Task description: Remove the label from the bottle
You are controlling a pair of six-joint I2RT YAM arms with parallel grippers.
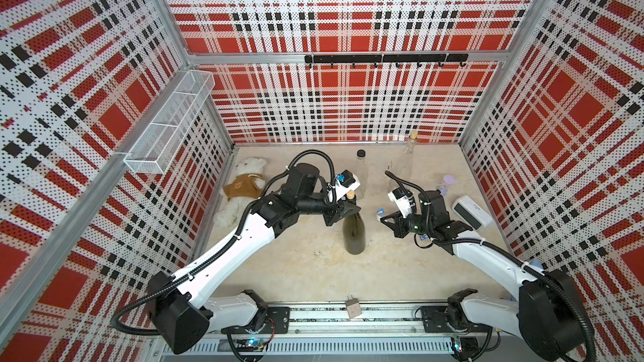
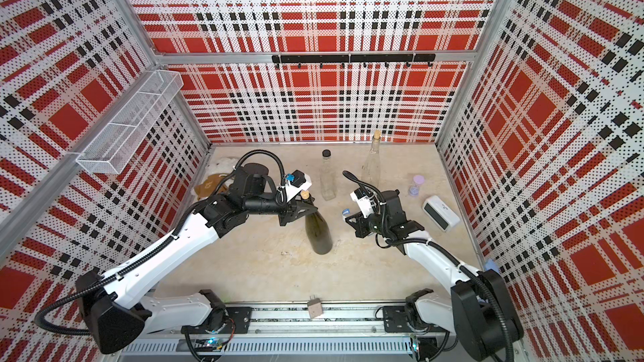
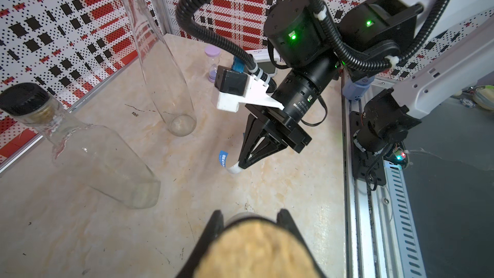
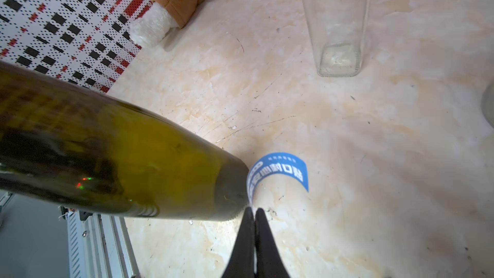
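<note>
An upright dark olive bottle (image 1: 354, 234) with a cork (image 3: 254, 254) stands mid-table; my left gripper (image 1: 342, 209) is shut around its neck. Right of it, my right gripper (image 1: 385, 220) is shut on a curled strip of label (image 4: 278, 162), blue with white print, held at the fingertips. In the right wrist view the strip hangs free beside the bottle's base, apart from the glass as far as I can tell. The bottle's visible side there is bare dark glass.
Two clear bottles (image 3: 105, 159) (image 3: 167, 87) stand behind. A plush toy (image 1: 243, 187) lies at the left, a lilac-topped timer (image 2: 416, 185) and a white device (image 2: 440, 212) at the right. The table's front middle is clear.
</note>
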